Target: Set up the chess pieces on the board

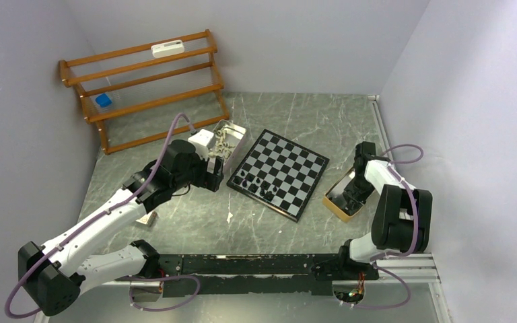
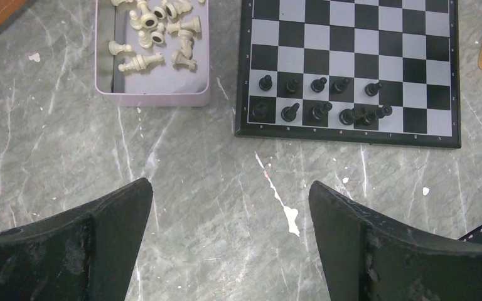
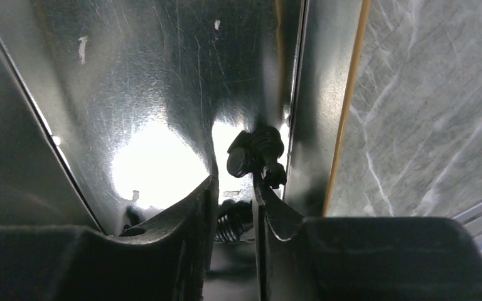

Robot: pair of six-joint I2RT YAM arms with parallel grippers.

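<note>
The chessboard (image 1: 277, 168) lies mid-table, with several black pieces (image 2: 317, 86) on its near rows, all standing upright. A pale box (image 2: 154, 99) holding white pieces (image 2: 140, 61) is beside it. My left gripper (image 1: 214, 175) hangs open above the table, nothing between its fingers. My right gripper is down in the gold box (image 1: 336, 210), fingers narrowly apart, just beside black pieces (image 3: 265, 147) lying against the box wall. More black pieces are partly hidden under the fingers; whether anything is gripped cannot be seen.
A wooden rack (image 1: 145, 108) stands at the back left. Grey walls close in on both sides, the right one close to my right arm. The table behind and in front of the board is mostly clear.
</note>
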